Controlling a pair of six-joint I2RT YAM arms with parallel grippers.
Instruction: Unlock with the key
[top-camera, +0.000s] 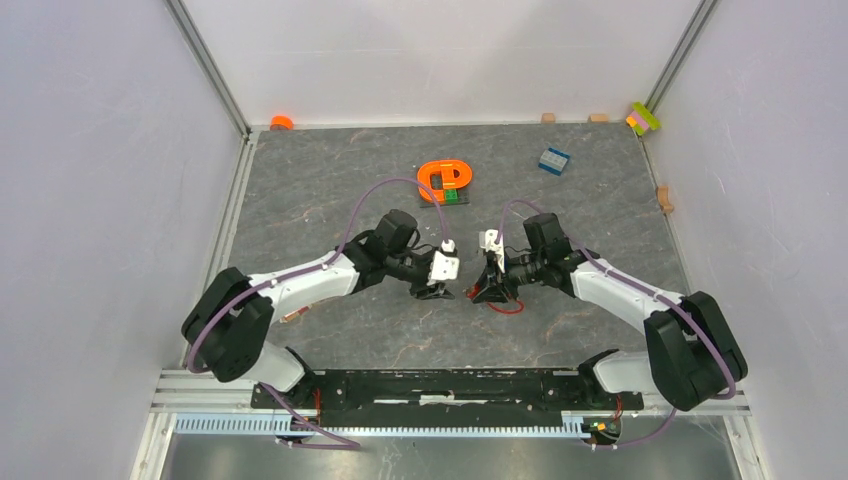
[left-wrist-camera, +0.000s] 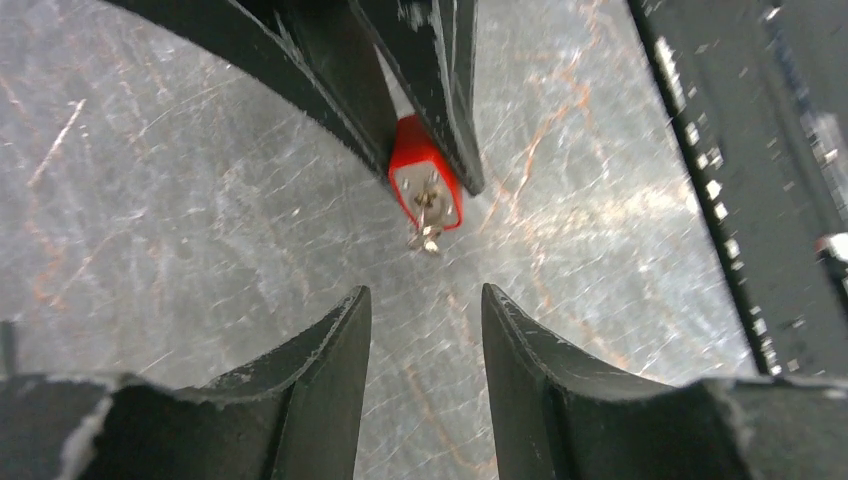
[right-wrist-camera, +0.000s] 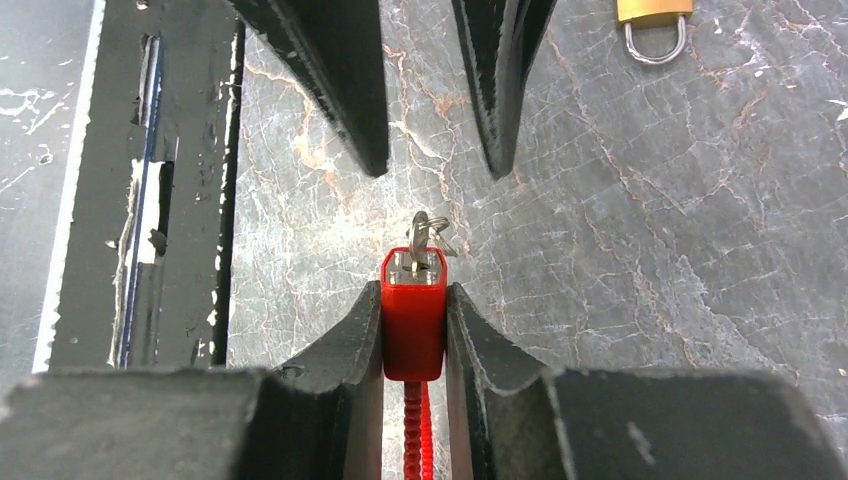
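Note:
A red fob (right-wrist-camera: 414, 330) with a metal end and small rings (right-wrist-camera: 425, 235) is pinched in my right gripper, which is shut on it. A key cannot be made out clearly among the rings. In the left wrist view the same metal end (left-wrist-camera: 427, 190) points toward my left gripper, which stands open with nothing between its fingers. The two grippers face each other over the table in the top view, slightly apart. A brass padlock (right-wrist-camera: 655, 12) with a silver shackle lies at the upper edge of the right wrist view, its body cut off.
A red cord (top-camera: 510, 309) trails from the fob below my right gripper. Farther back are an orange toy piece (top-camera: 460, 168) and a blue block (top-camera: 553, 161). A black rail (top-camera: 445, 385) runs along the front edge. Behind the arms much of the grey table is free.

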